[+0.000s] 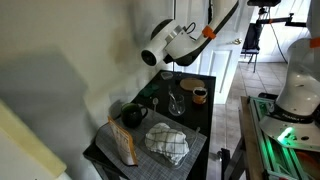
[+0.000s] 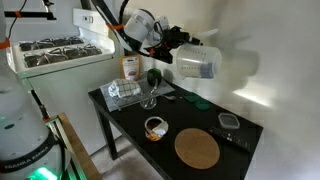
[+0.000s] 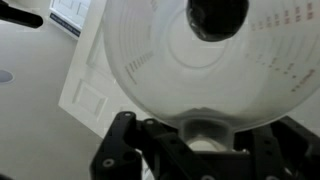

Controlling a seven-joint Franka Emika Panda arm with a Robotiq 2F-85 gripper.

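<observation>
A large clear measuring cup [image 2: 197,62] with red markings hangs in the air above the black table [image 2: 226,155], tipped well over toward its side. My gripper is shut on the cup's thin near edge or handle; which of these, I cannot tell. Across the wrist view spreads the translucent wall of the cup [image 3: 145,45]. A dark rounded thing [image 3: 217,16] shows toward its base; whether it lies inside or behind the wall is unclear. In the first exterior view the arm largely hides the cup.
On the table stand a jar [image 2: 156,128], a round brown mat [image 2: 197,148] and a clear container [image 2: 229,121]. Farther back are a dark pot [image 2: 154,77], a cloth on a rack [image 2: 125,89] and a box [image 2: 130,68]. The wall is close behind.
</observation>
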